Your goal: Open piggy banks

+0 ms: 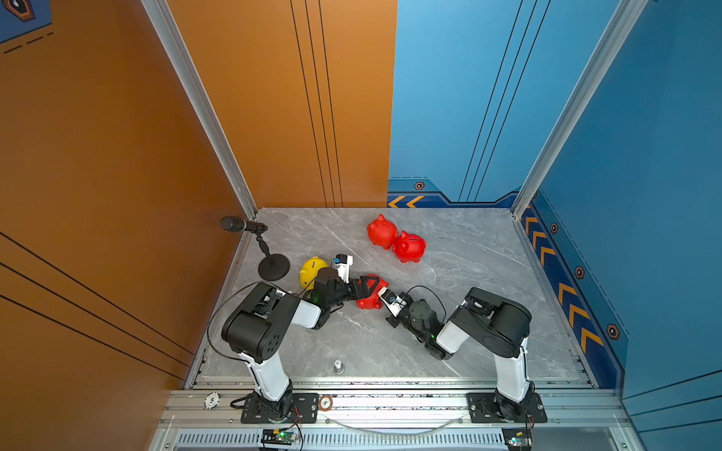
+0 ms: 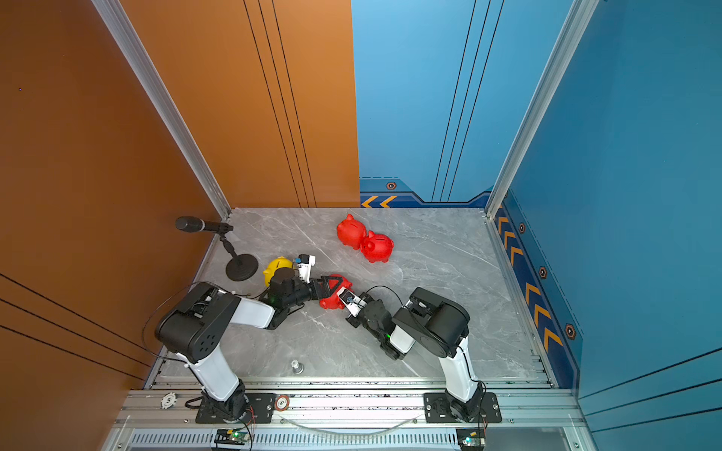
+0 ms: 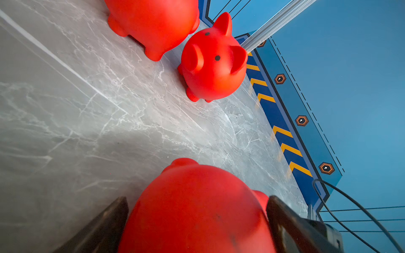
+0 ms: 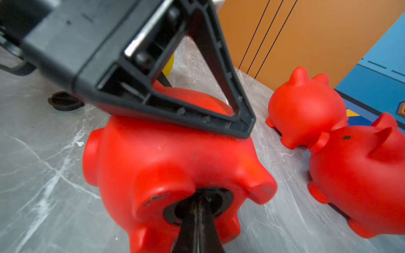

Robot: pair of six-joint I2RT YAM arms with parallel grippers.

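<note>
A red piggy bank [image 4: 139, 151] lies tipped at the middle, its underside hole facing my right gripper. My left gripper [image 1: 367, 285] is open around it, fingers on either side of its body in the left wrist view [image 3: 196, 210]. My right gripper is shut, fingertips at or inside the dark-rimmed hole; how deep is unclear. Two red piggy banks [image 1: 382, 231] [image 1: 410, 246] stand upright behind. A yellow piggy bank [image 1: 313, 269] is partly hidden behind my left gripper.
A microphone stand [image 1: 273, 266] is at the back left. A small metal object [image 1: 338, 366] stands near the front edge. A dark disc [image 4: 65, 101] lies on the table in the right wrist view. The table's right part is fairly clear.
</note>
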